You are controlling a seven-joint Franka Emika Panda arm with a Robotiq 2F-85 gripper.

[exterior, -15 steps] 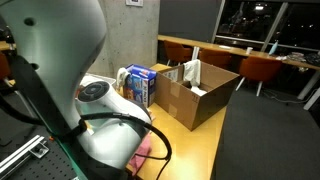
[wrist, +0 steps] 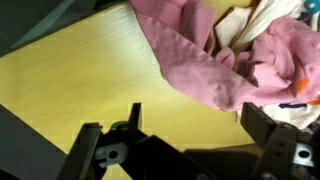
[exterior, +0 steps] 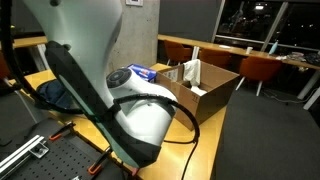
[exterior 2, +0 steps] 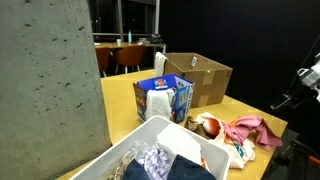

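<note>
My gripper is open in the wrist view, with nothing between its fingers, above the bare wooden table (wrist: 85,95). A crumpled pink cloth (wrist: 195,65) lies ahead of and to the right of the fingers, apart from them. In exterior view 2 that pink cloth (exterior 2: 252,130) rests on the table beside white and patterned fabric (exterior 2: 236,152). The arm (exterior 2: 311,78) reaches in from that view's right edge, clear of the cloth. In exterior view 1 the arm (exterior: 135,115) hides the fingertips and the cloth.
An open cardboard box (exterior: 200,97) holding white cloth (exterior: 192,73) stands on the table's far part. A blue carton (exterior 2: 163,98) and a white bin (exterior 2: 150,132) full of cloths stand nearby. A concrete pillar (exterior 2: 50,80) rises beside the table. Right of the cardboard box is open floor.
The arm has swung to the right in exterior view 1, its cable along with it. Pink cloth that showed beneath the arm a second ago is now covered. The boxes have stayed put.
</note>
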